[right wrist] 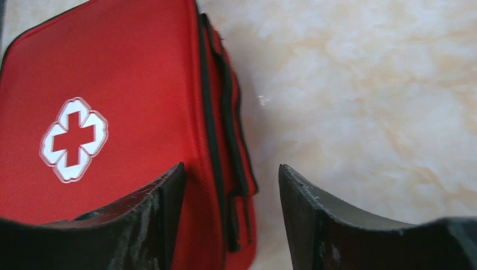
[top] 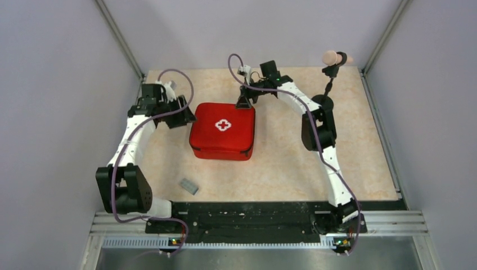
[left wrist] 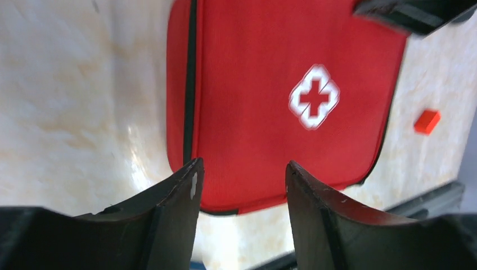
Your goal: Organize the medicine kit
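Note:
The red medicine case (top: 219, 135) lies closed on the table, its white cross emblem (top: 223, 125) facing up. Close to its left side, my left gripper (top: 186, 117) is part open; the case, table and a small red block show beyond its fingers in the left wrist view. My right gripper (top: 243, 105) is over the far right corner of the case, also parted and holding nothing. In the right wrist view, one finger (right wrist: 160, 219) overlaps the red lid and the other (right wrist: 306, 214) has bare table behind it. Whether either gripper touches the case, I cannot tell.
A small grey block (top: 189, 186) rests at the front left. To the right lies a small red block (left wrist: 427, 121), hidden by my right arm from above. A black stand with a pinkish top (top: 332, 58) occupies the back right. Table is free in front of the case.

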